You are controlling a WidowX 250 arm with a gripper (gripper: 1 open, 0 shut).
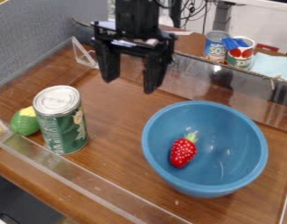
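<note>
My black gripper (129, 66) hangs open above the back middle of the wooden table, its two fingers pointing down with nothing between them. A green and silver tin can (60, 127) stands at the left front. Behind it lies a green and yellow object partly hidden by the can. On the right sits a blue bowl (229, 149) with a red strawberry (182, 152) in it.
Clear low walls edge the table (122, 184). Beyond the back wall stand cans (215, 49) and a light blue cloth (272, 66). The middle of the table is clear.
</note>
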